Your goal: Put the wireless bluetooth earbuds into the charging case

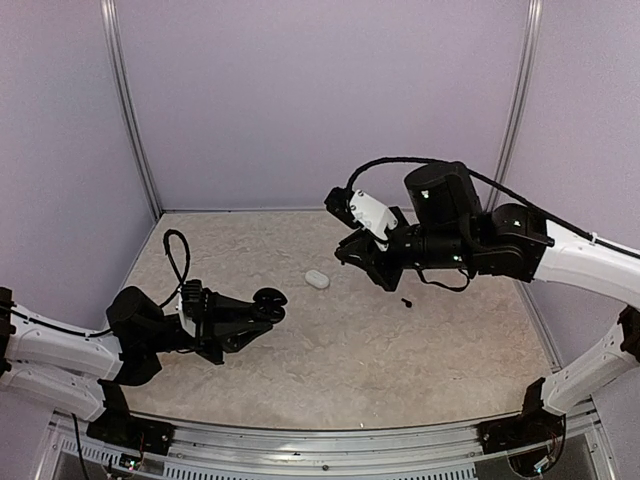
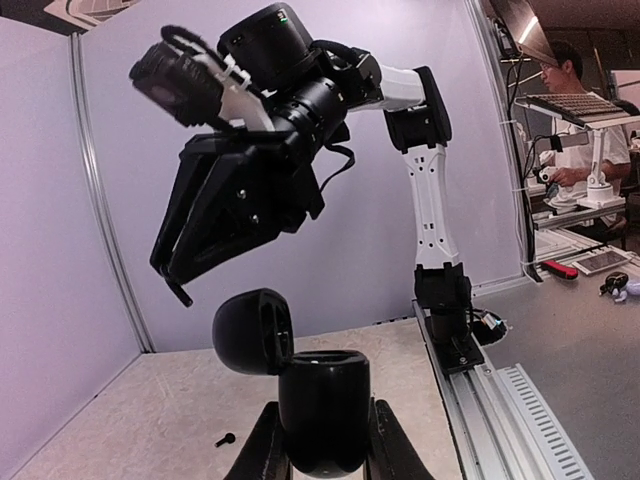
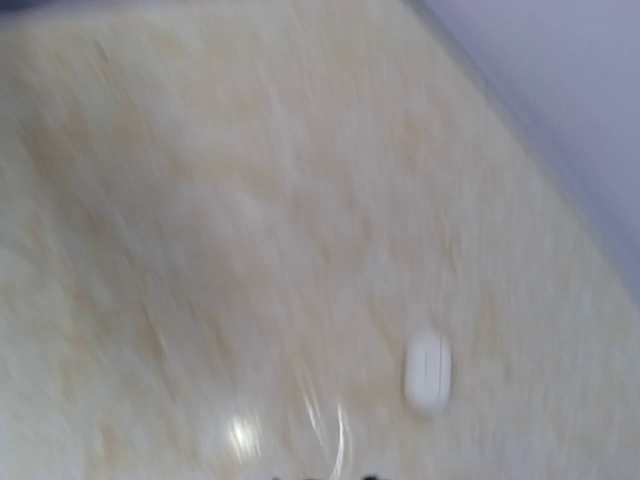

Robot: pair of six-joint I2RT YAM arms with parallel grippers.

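My left gripper is shut on a black charging case [image 2: 325, 410], whose lid [image 2: 250, 330] stands open; the case also shows in the top view [image 1: 268, 305]. My right gripper [image 1: 355, 255] is raised at centre right of the top view; in the left wrist view a small dark piece sits at its tip, too small to name surely. A small black earbud [image 1: 407, 302] lies on the table to the right. A white oval case [image 1: 317, 279] lies mid-table, blurred in the right wrist view [image 3: 428, 372].
The marble-look table [image 1: 300, 370] is mostly clear, enclosed by pale walls at back and sides, with a metal rail [image 1: 330, 441] along the front. Outside at the right, a person and loose items show in the left wrist view.
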